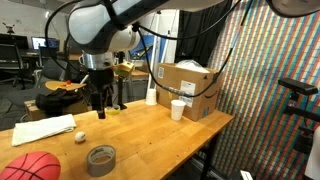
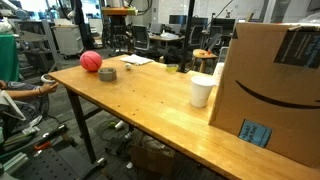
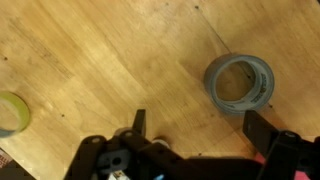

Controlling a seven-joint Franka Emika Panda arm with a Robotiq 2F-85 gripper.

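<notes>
My gripper (image 1: 100,112) hangs above the table's left half in exterior view 1, open and pointing down. In the wrist view its two dark fingers (image 3: 139,124) stand wide apart, with no object held between them. A grey tape roll (image 3: 264,86) lies flat on the wood, ahead of the right finger in that view. The same roll (image 1: 103,171) is at the near edge of exterior view 1. At the wrist view's left edge is a yellow tape roll (image 3: 20,105). A small white ball (image 3: 160,144) shows partly between the fingers, down on the table.
A red ball (image 1: 32,167) sits near the grey roll. Farther back lie a folded white cloth (image 1: 43,130), a white cup (image 2: 201,91) and a large cardboard box (image 2: 265,85). The table's middle (image 2: 150,95) is bare.
</notes>
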